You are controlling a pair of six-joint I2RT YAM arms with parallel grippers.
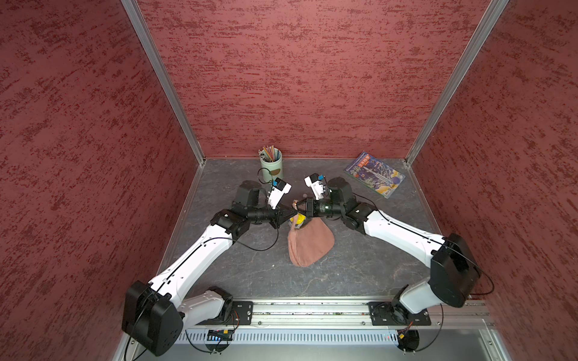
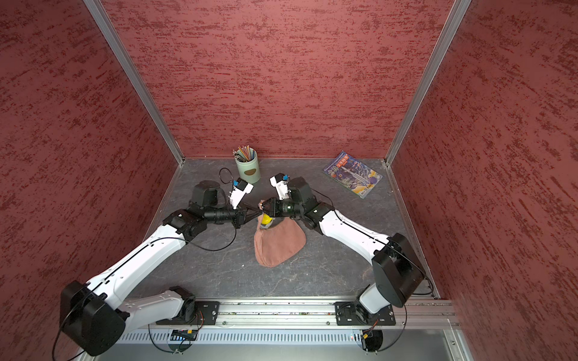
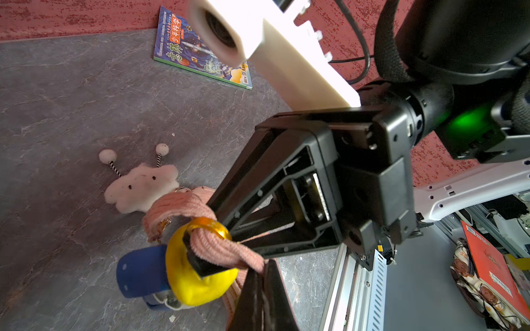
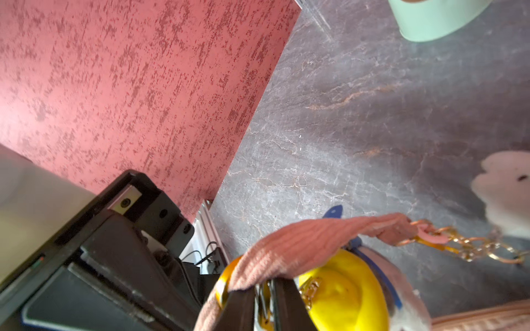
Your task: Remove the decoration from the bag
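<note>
The pink bag [image 1: 311, 242] lies on the table, its strap [image 4: 298, 242] raised between my grippers. A yellow and blue charm [image 3: 201, 275] hangs by the strap, with a gold ring [image 3: 209, 225] around it. My right gripper is shut on the charm's metal clasp. My left gripper is shut, and the pink strap runs in between its fingertips. A white cloud-shaped piece [image 3: 142, 186] with two bobbles lies just beyond; a gold chain [image 4: 474, 245] runs toward it from the strap. The grippers hide part of the ring and clasp.
A pale green pot [image 1: 272, 167] of pencils stands at the back, left of centre. A magazine [image 1: 375, 173] lies flat at the back right. The table's front and both sides are bare.
</note>
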